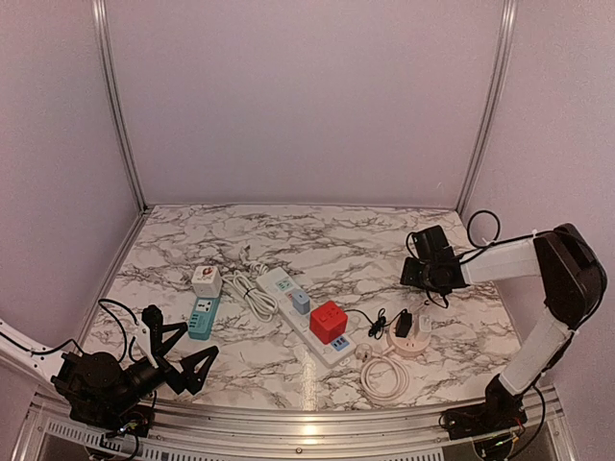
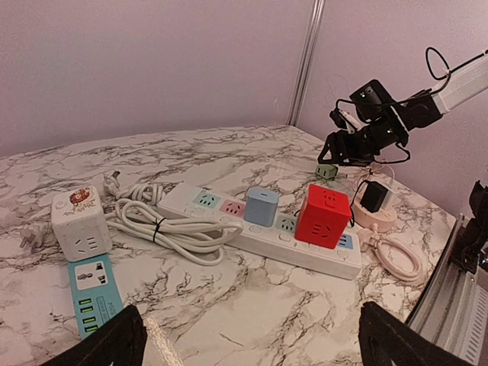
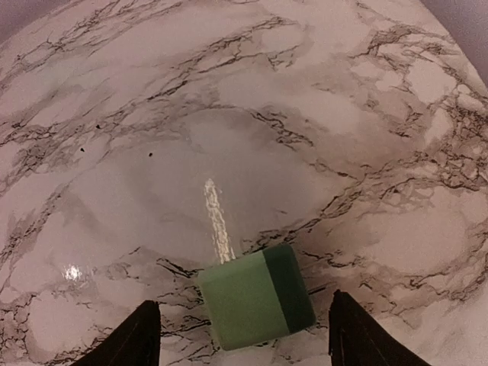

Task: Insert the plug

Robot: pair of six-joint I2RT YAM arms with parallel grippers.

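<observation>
A small green cube plug lies on the marble table near the back right, between the spread fingertips of my right gripper (image 1: 413,274), which is open just above it; it also shows under that arm in the left wrist view (image 2: 326,171). My left gripper (image 1: 197,370) rests open at the front left, nothing between its fingers. A white power strip (image 1: 283,284) carries a red cube (image 1: 328,322) and a pale blue cube (image 1: 300,302). A teal strip (image 1: 202,319) has a white cube (image 1: 207,280) at its far end.
A coiled white cable (image 1: 256,300) lies left of the power strip. At the front right are a round socket unit (image 1: 411,344) with a black plug (image 1: 405,324), and a coiled cord (image 1: 384,379). The back of the table is otherwise clear.
</observation>
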